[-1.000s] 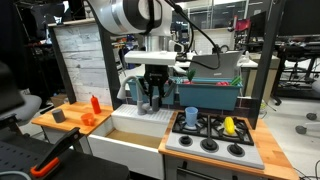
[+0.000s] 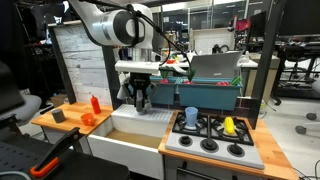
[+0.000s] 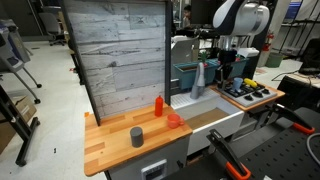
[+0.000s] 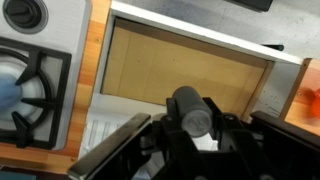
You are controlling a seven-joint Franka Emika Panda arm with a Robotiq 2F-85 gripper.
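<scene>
A grey bottle-like object (image 4: 193, 112) with a rounded top sits between the fingers of my gripper in the wrist view, and the fingers are shut on it. Most of its body is hidden below that top. In exterior view 1 the gripper (image 2: 139, 92) points down at the back of the white basin (image 2: 122, 154), over its far rim. How high the held object is above the surface cannot be told.
To the right is a stove (image 2: 212, 147) with a blue cup (image 2: 191, 115) and a yellow object (image 2: 229, 126) on it. The left counter carries a red bottle (image 3: 159, 105), an orange bowl (image 3: 174, 121) and a grey cup (image 3: 136, 135). The basin floor (image 4: 178, 65) is bare.
In exterior view 1 my gripper has moved left, from near the stove's side to the back of the basin. The stove and counter items have not moved.
</scene>
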